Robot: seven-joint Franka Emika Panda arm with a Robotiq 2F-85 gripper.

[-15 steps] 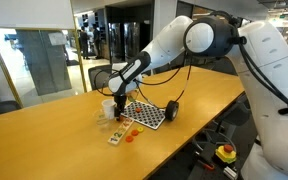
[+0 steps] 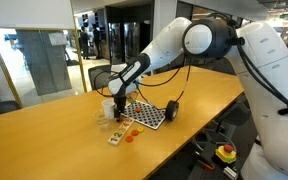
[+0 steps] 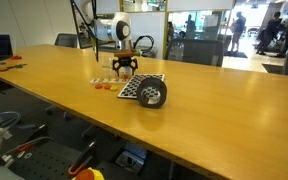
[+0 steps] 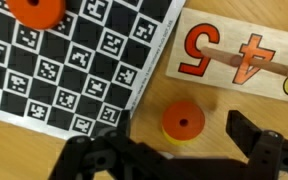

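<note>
Between the parted fingers of my gripper, in the wrist view, an orange disc [image 4: 183, 122] shows below on the wooden table. A bit of yellow peeks out under the disc's near edge. The fingers stand wide, one finger on each side of the disc with clear space around it. A pale wooden board [image 4: 219, 55] with painted numbers and peg rods lies just beyond. To the left is a black-and-white marker board [image 4: 79, 70], carrying another orange ring [image 4: 36, 10] near the top edge. In exterior view 1 my gripper [image 2: 118, 116] is small and dark above the table.
A white cup-like object [image 2: 108, 106] stands near the gripper. Orange and yellow discs [image 2: 129, 138] lie on the table beside the same wooden board [image 2: 118, 133]. A black round object [image 2: 171, 110] is by the marker board's edge. The table's left side is open.
</note>
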